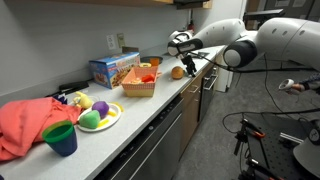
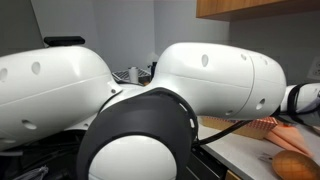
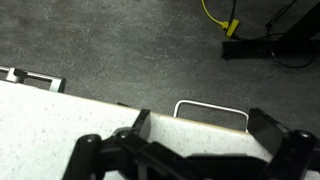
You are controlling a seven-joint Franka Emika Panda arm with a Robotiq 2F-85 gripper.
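My gripper is open in the wrist view, its two dark fingertips [image 3: 141, 122] wide apart with nothing between them. Below it lie the counter's pale front edge and the dark floor. In exterior view 1 the gripper [image 1: 189, 65] hangs low at the far part of the counter, close to the right of a round orange object [image 1: 178, 72]. Whether they touch cannot be made out. The same orange object [image 2: 295, 165] shows at the lower right of exterior view 2, where the arm hides much of the scene.
An orange basket [image 1: 140, 82] stands nearer along the counter [image 1: 122, 128], before a blue box [image 1: 112, 69]. Closer still are a plate [image 1: 112, 118] of toy food, a green cup [image 1: 61, 138] and a red cloth [image 1: 35, 122]. Drawer handles [image 3: 210, 105] jut out below the edge.
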